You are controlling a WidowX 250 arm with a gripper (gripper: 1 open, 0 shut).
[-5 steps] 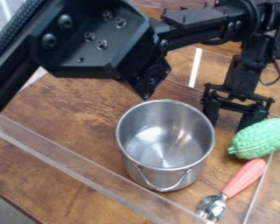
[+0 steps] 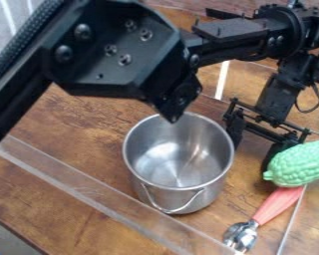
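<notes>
The black gripper (image 2: 255,144) stands open just right of a steel pot (image 2: 178,164), its fingers low beside the rim and partly behind a green bumpy corn-like toy (image 2: 301,162). The pot has a wire handle and looks empty. A scoop with a pink handle (image 2: 274,204) and a metal head lies below the toy, to the pot's lower right.
The black arm (image 2: 109,60) spans the top of the view. A clear plastic barrier (image 2: 109,209) runs along the front of the wooden table (image 2: 69,139), with another strip at the right. Table to the pot's left is clear.
The gripper has moved slightly down and left, toward the pot and toy. The pot has shifted a little left; the toy sits slightly differently beside the fingers.
</notes>
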